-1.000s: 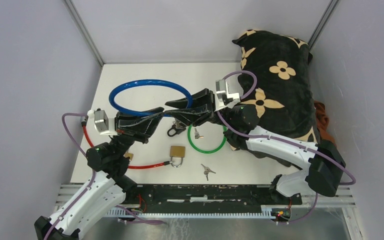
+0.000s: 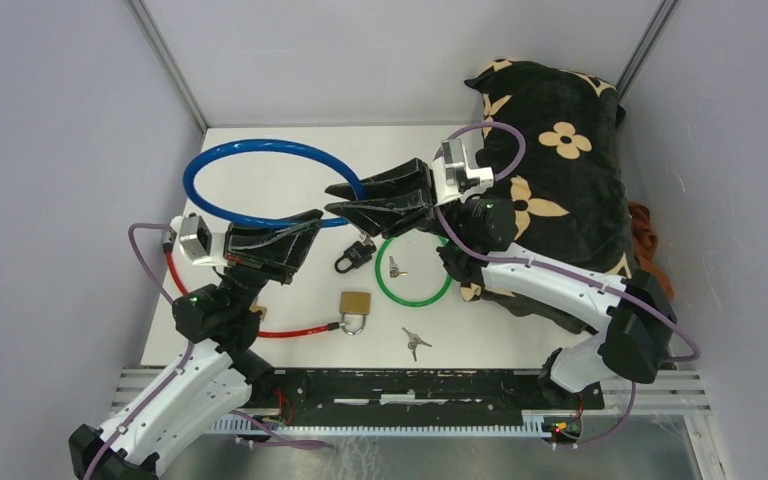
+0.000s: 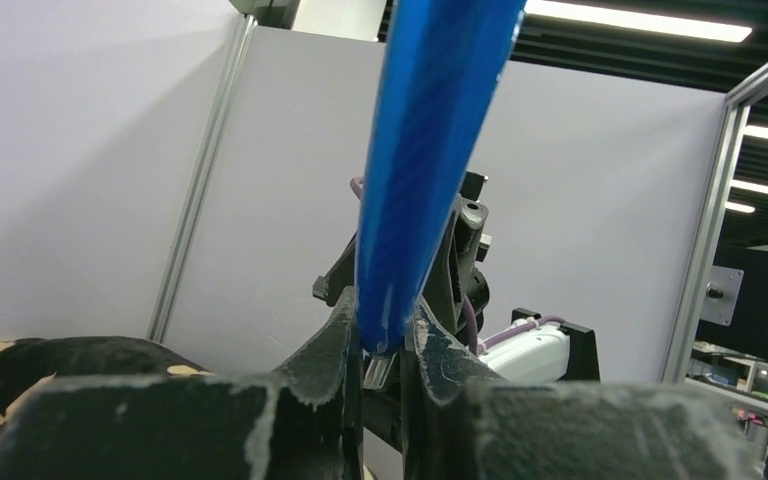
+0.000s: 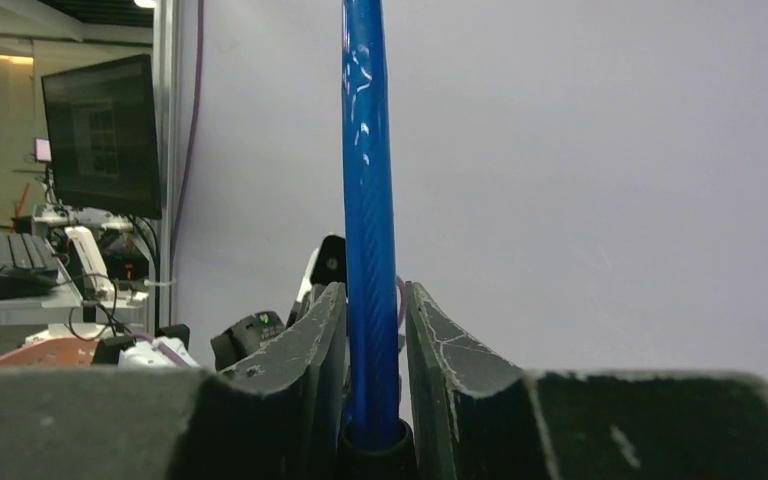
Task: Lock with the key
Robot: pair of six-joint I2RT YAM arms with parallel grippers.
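A looped blue cable lock (image 2: 260, 146) hangs in the air. My left gripper (image 2: 315, 222) is shut on it at the loop's lower side, and the tube fills the middle of the left wrist view (image 3: 420, 120). My right gripper (image 2: 332, 198) is at the loop's right end, its fingers part open around the tube (image 4: 368, 200); whether they press on it I cannot tell. Keys (image 2: 412, 340) lie on the white table (image 2: 250, 160), with another small set (image 2: 394, 268) inside a green ring.
A brass padlock (image 2: 355, 305), a black padlock (image 2: 353, 258), a red cable lock (image 2: 295, 331) and the green ring (image 2: 420, 303) lie below the arms. A dark flowered cushion (image 2: 570, 100) fills the right side. The table's back left is clear.
The blue loop has shifted left and up, with its right end closer to my right gripper's fingertips. The right gripper and wrist have moved slightly; the left arm has hardly moved.
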